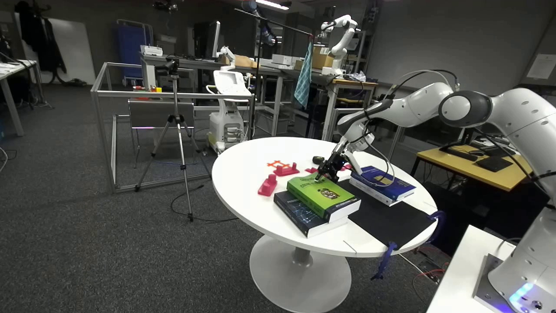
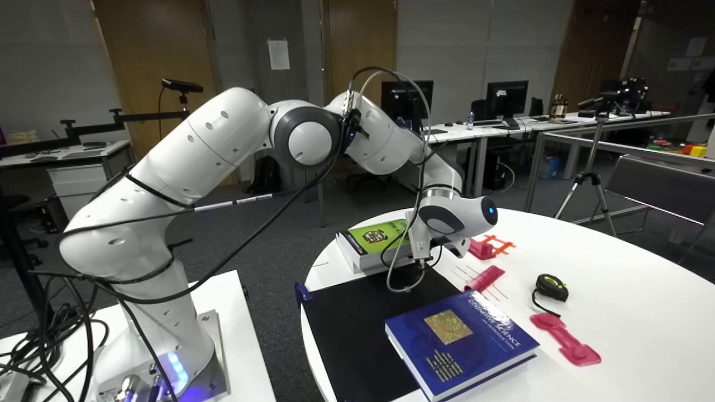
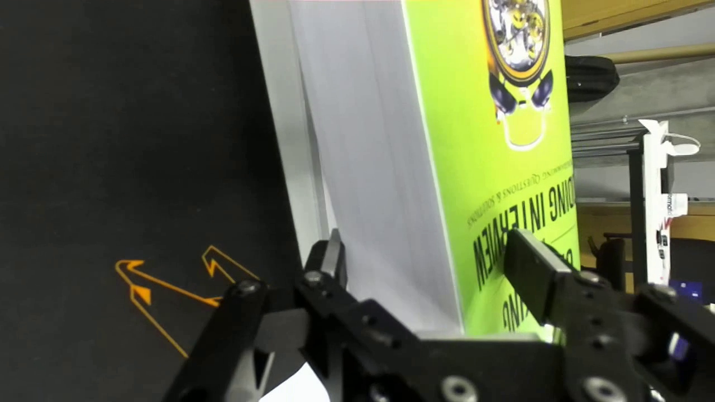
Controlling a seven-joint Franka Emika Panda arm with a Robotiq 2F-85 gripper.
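Observation:
A thick green book (image 1: 323, 193) lies on top of a dark book (image 1: 307, 214) on the round white table. At the green book's far end is my gripper (image 1: 324, 174), its two fingers spread around the book's corner in the wrist view. One finger (image 3: 332, 258) is by the pale page edges, low near the book underneath. The other finger (image 3: 536, 258) stands over the lettered green cover, with some cover showing between it and the book's edge. Whether either finger touches is unclear. In exterior view 2 the hand hides the fingers.
A blue book (image 2: 462, 341) lies across the black mat's edge in exterior view 1. Pink parts (image 1: 268, 185), an orange piece (image 2: 499, 245) and a tape measure (image 2: 552, 287) are spread about. The table's far left is clear.

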